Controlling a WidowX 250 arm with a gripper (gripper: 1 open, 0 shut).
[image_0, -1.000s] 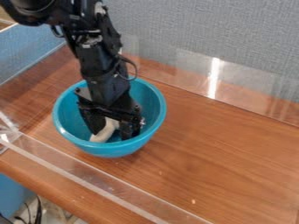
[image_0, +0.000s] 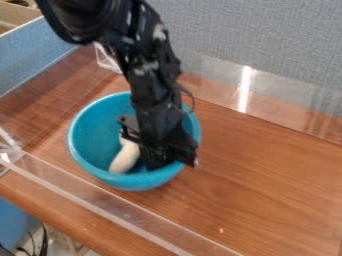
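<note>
A turquoise plastic bowl (image_0: 96, 142) sits on the wooden table. My black gripper (image_0: 160, 150) reaches down into it from above, its lower body over the bowl's right half and hiding much of the inside. A pale, elongated object (image_0: 124, 155) lies in the bowl, just left of the gripper. The fingertips are dark and partly hidden, so whether they are open or shut is unclear.
The wooden tabletop (image_0: 267, 190) is clear to the right. A grey textured wall (image_0: 254, 50) with a clear strip stands behind. At left are a light blue panel (image_0: 40, 55) and some cables near the lower edge.
The arm has shifted to the right, and the gripper now sits further over the bowl's right side. The bowl has moved slightly right and down, and the pale object shows more.
</note>
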